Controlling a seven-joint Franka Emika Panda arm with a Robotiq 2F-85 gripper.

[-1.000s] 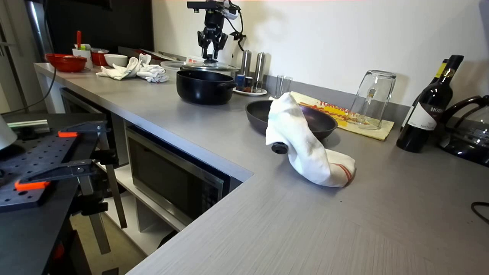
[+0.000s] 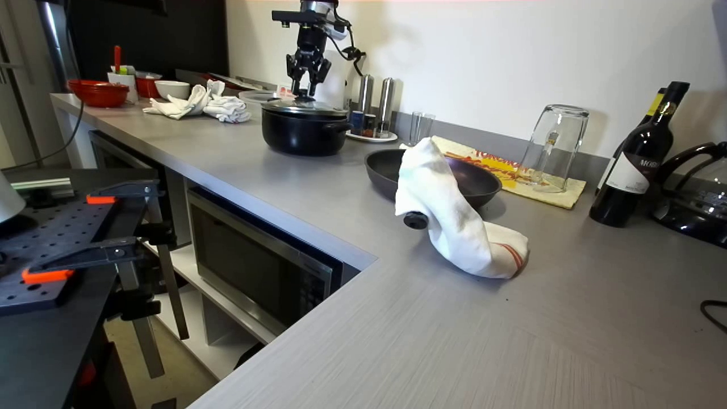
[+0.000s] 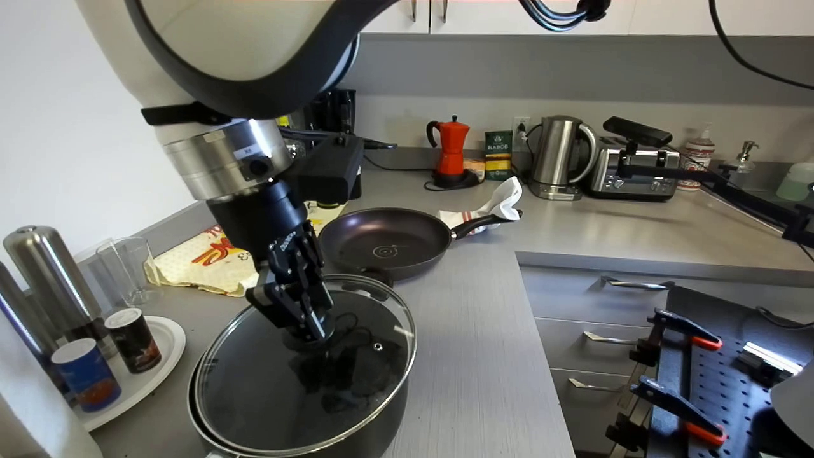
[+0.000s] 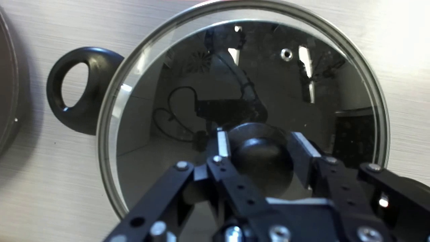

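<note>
My gripper is shut on the black knob [image 4: 264, 161] of a glass lid, with one finger on either side of it. The round lid [image 3: 252, 381], clear with a metal rim, lies over the mouth of a black pot [image 2: 300, 134]. In exterior view 2 a crescent of the pot's rim shows past the lid's left edge, so the two look slightly off-centre there; whether the lid is fully seated I cannot tell. One loop handle [image 4: 86, 117] of the pot sticks out at the left of the wrist view.
A dark frying pan [image 3: 385, 236] stands close to the pot, a white towel [image 2: 443, 211] draped over its handle. Shakers and cups share a white plate [image 3: 172, 355] by the wall. Bare counter [image 3: 488, 359] extends along the pot's front side.
The gripper and lid have come down and slightly left in exterior view 1. A second ago the lid hung above and behind the pot, whose rim showed bare.
</note>
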